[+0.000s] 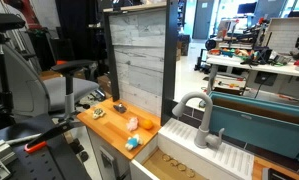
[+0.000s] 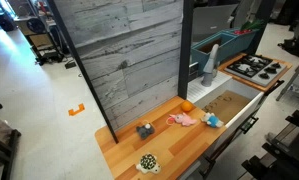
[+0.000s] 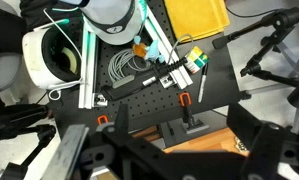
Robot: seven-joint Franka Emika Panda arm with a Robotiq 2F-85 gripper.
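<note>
On the wooden counter point(image 2: 119, 153), an orange round item point(image 2: 186, 106) lies near the back wall, with a pink item point(image 2: 182, 119) just in front. A blue-and-white item point(image 2: 211, 119) rests by the counter's edge beside the white basin point(image 1: 201, 165). Further left are a small dark grey item point(image 2: 145, 130) and a white-and-green patterned one point(image 2: 148, 162). Large dark forms point(image 3: 139, 155) fill the bottom of the wrist view; they seem to be my gripper, but its fingers cannot be made out. Neither exterior view clearly shows its fingers.
A grey tap point(image 1: 204, 115) rises behind the basin, and a stove top point(image 2: 254, 68) lies beyond it. Grey plank panelling point(image 2: 139, 60) backs the counter. The wrist view shows a perforated black plate point(image 3: 149, 105), coiled cable point(image 3: 121, 66) and a yellow sheet point(image 3: 199, 17).
</note>
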